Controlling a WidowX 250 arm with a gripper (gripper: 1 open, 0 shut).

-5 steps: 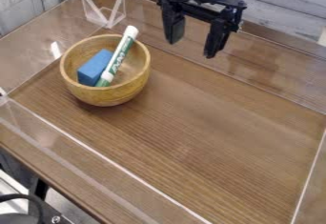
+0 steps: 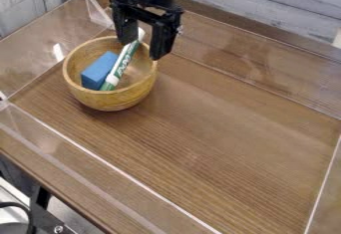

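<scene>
My black gripper hangs at the top over the back rim of a wooden bowl, its fingers open and pointing down. Inside the bowl lie a blue block and a white-and-green tube slanting up toward the gripper. The upper end of the tube is between or just behind the fingers; I cannot tell which.
The wooden table is clear to the right and front of the bowl. Its left edge has a dark frame and cables below at the bottom left. A pale strip runs along the right side.
My gripper has moved left from above the bare table to over the bowl, near the tube's upper end. The bowl and its contents look unmoved.
</scene>
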